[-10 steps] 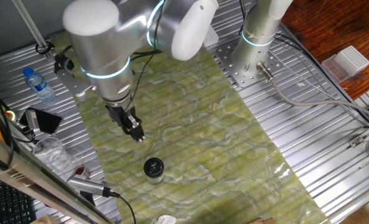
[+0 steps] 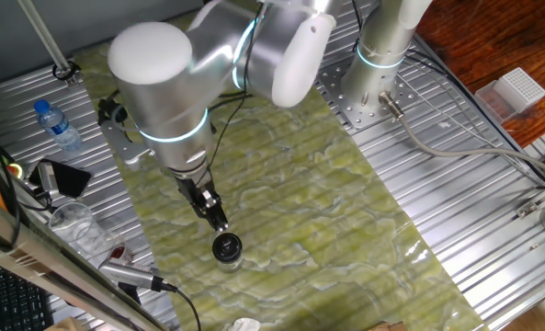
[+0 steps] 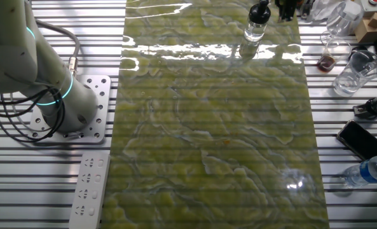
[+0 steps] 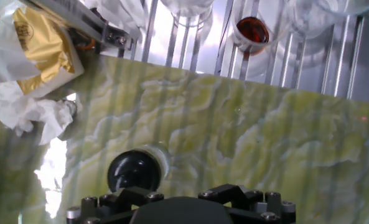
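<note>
A small clear bottle with a black cap (image 2: pixel 227 246) stands upright on the green marbled mat (image 2: pixel 290 211). In exterior view 1 my gripper (image 2: pixel 218 224) reaches down just behind the cap, close to it in the picture; whether they touch cannot be made out. The wrist view has the black cap (image 4: pixel 134 171) low and left of centre, just beyond the left finger. There the gripper appears open, its two black fingers apart with nothing between them. Exterior view 2 shows the clear bottle (image 3: pixel 255 28) at its top edge, with only a dark bit of the gripper beside it.
Along one side of the mat lie a clear cup with dark liquid (image 3: pixel 327 62), a clear beaker (image 3: pixel 356 73), a phone (image 3: pixel 364 141) and a water bottle (image 3: pixel 369 172). Crumpled tissue (image 4: pixel 32 109) and a gold-white packet (image 4: pixel 44 53) lie near the mat's edge. Most of the mat is bare.
My gripper has come steadily forward across the mat toward the black-capped bottle, from well behind it to close by. The bottle has stayed in place.
</note>
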